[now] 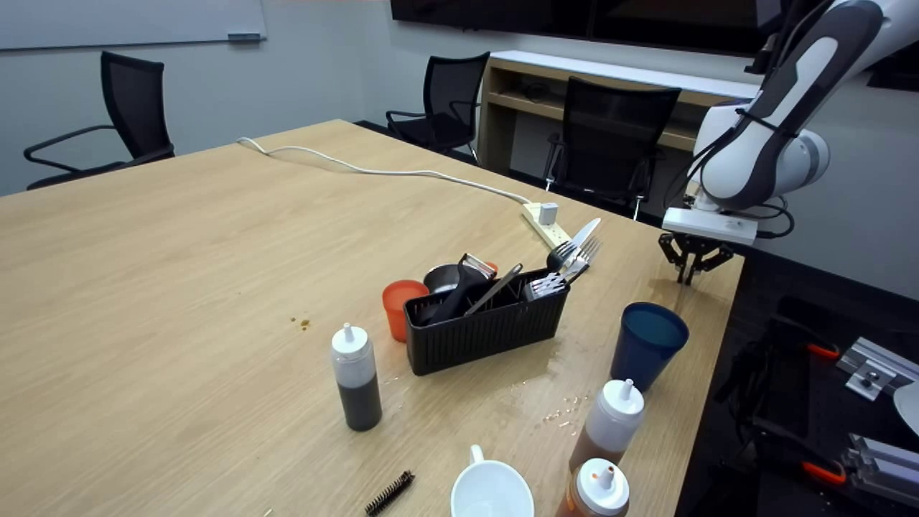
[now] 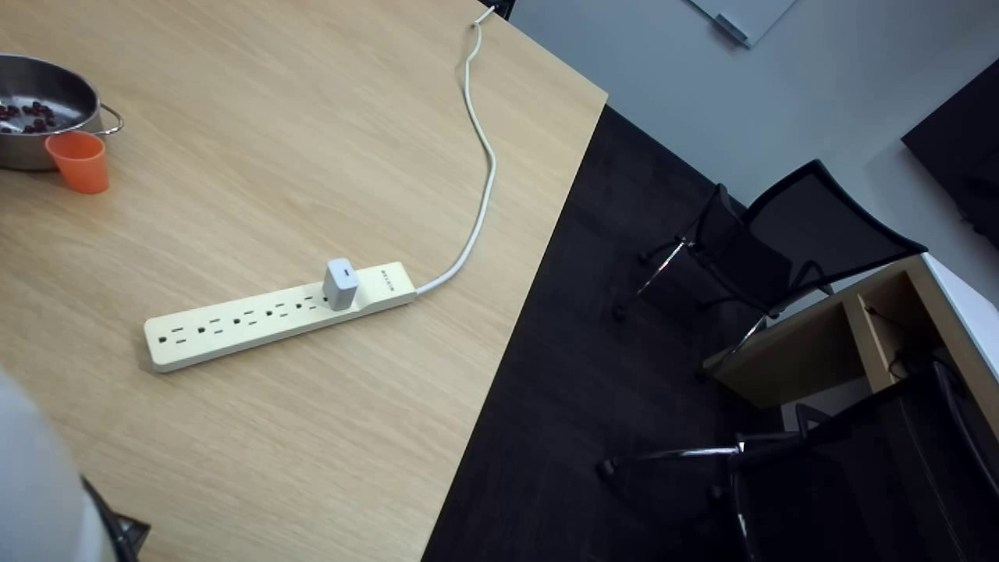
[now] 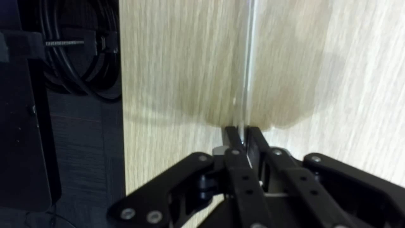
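A thin, shiny, clear-looking rod (image 3: 248, 57) runs down the wrist view into the fingers. My gripper is shut on the rod's lower part, with one black finger on each side of it. In exterior view 1 the gripper (image 1: 686, 277) points down at the tabletop near the far right edge, its fingers close together. The rod cannot be made out in that view. Only a bit of the arm (image 2: 47, 487) enters exterior view 2, where the gripper's tips are hidden.
A dark blue cup (image 1: 647, 345) stands nearest the gripper. Farther left are a black utensil basket (image 1: 482, 332) and a power strip (image 2: 271, 314). Squeeze bottles (image 1: 609, 422) and a white mug (image 1: 492, 491) occupy the front. The table edge drops off close by.
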